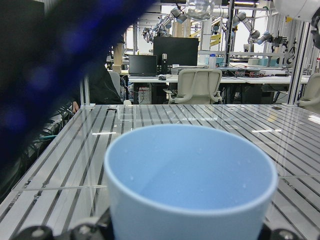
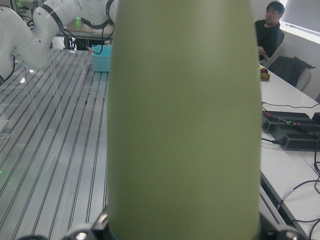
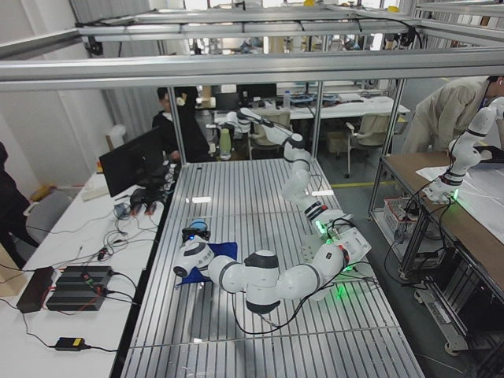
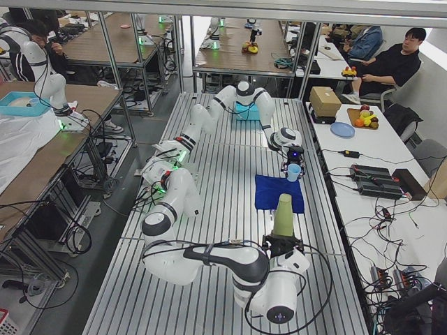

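A light blue cup (image 4: 293, 172) is held upright in my left gripper (image 4: 292, 166) above a dark blue cloth (image 4: 278, 197); in the left wrist view the cup (image 1: 191, 220) fills the lower middle. A green bottle-like object (image 4: 283, 215) is in my right gripper (image 4: 283, 241), upright and raised; it fills the middle of the right wrist view (image 2: 183, 120). Both grippers are shut on these things, their fingers mostly hidden behind them. In the camera left view the green object (image 3: 225, 144) hangs high over the far end of the table.
A cyan bin (image 4: 246, 113) stands at one table end. The slotted metal table (image 3: 213, 354) is otherwise largely clear. A side desk (image 4: 370, 223) holds black boxes, cables, a plate and a fruit tray.
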